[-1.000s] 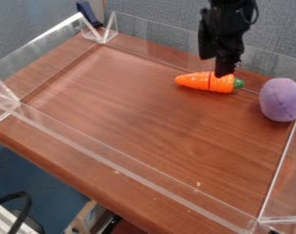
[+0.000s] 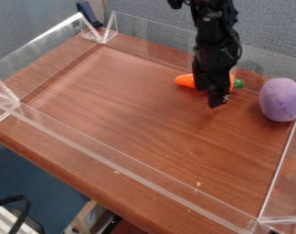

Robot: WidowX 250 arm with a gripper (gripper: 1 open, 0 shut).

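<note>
The black arm reaches down from the top, its gripper (image 2: 214, 91) low over an orange toy carrot (image 2: 187, 80) near the back right of the wooden board. The gripper covers the middle of the carrot; its green top shows just to the right. Whether the fingers are open or closed around the carrot is not clear. A purple round toy (image 2: 281, 100), perhaps an eggplant, lies to the right of them, against the right side.
Clear plastic walls edge the board (image 2: 126, 137), which is bare across its left and front. A grey textured panel (image 2: 163, 18) stands behind it.
Over the last second the gripper has come down from above the carrot onto it, now hiding much of its middle. The purple toy has not moved.
</note>
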